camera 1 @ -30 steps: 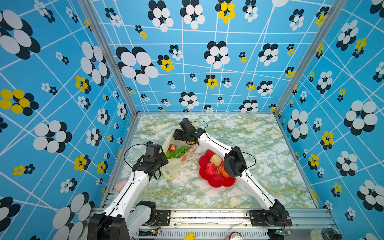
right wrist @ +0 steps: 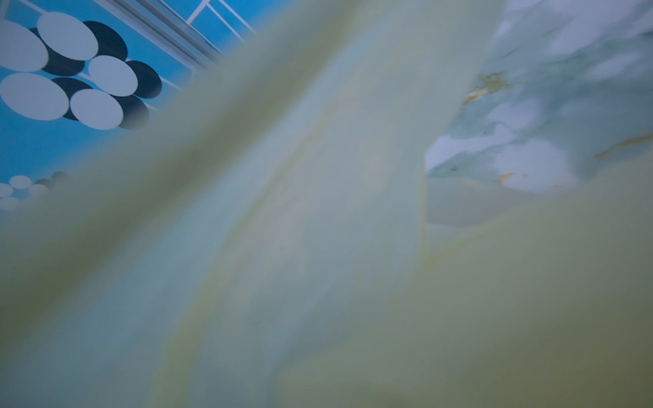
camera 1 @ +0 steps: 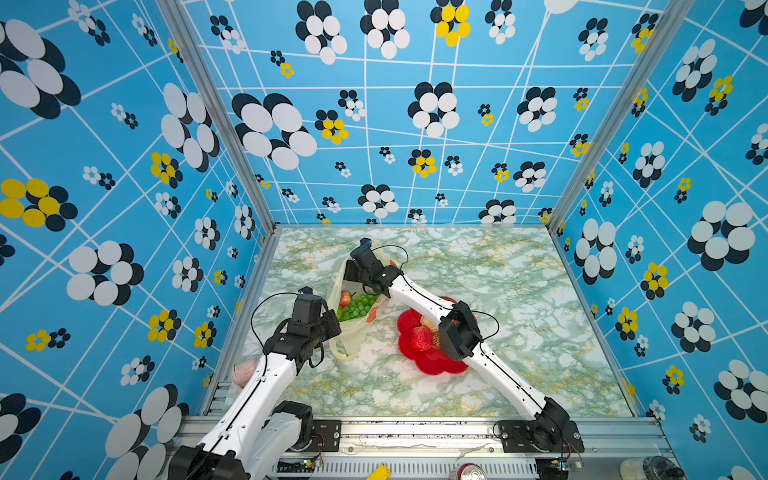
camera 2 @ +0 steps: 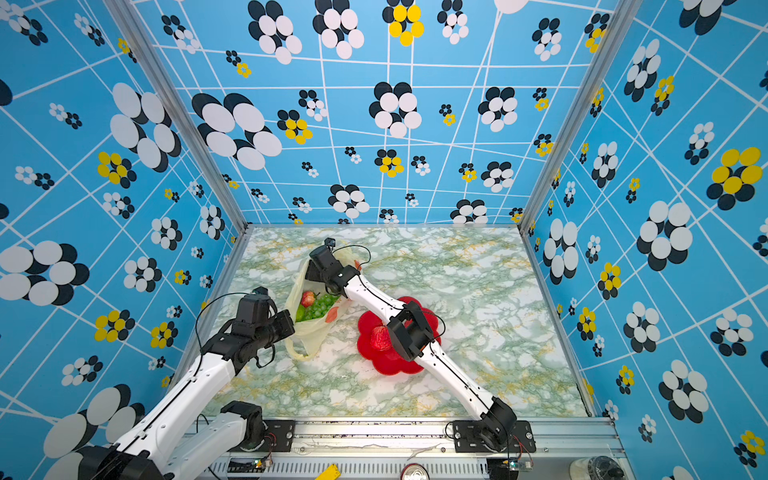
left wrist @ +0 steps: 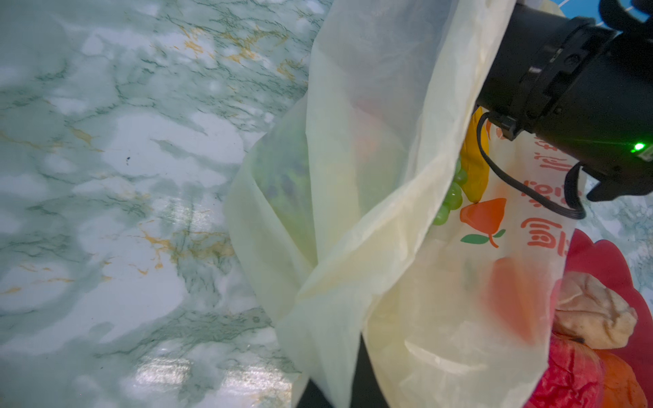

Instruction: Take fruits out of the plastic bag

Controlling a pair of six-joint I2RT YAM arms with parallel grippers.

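Note:
The pale translucent plastic bag [camera 1: 345, 342] lies open on the left of the table. Green grapes [camera 1: 357, 309] and a red fruit [camera 1: 345, 298] show inside it. Something yellow [left wrist: 477, 163] is by the grapes in the left wrist view. My left gripper is shut on the bag's near edge, the film rising from between its fingers. At the bag's far end, my right gripper [camera 2: 317, 270] points down into the opening. Its fingertips are hidden, and blurred film [right wrist: 326, 224] covers most of the right wrist view.
Right of the bag sits a red flower-shaped plate [camera 1: 432, 365] bearing a crinkled red fruit [camera 1: 421, 338], a cream-coloured one [left wrist: 591, 309] and an orange one [left wrist: 620, 380]. My right forearm crosses above this plate. The table's right side is clear.
My right arm has swung leftward and its gripper has tipped down into the bag's far end. The left gripper has shifted slightly right.

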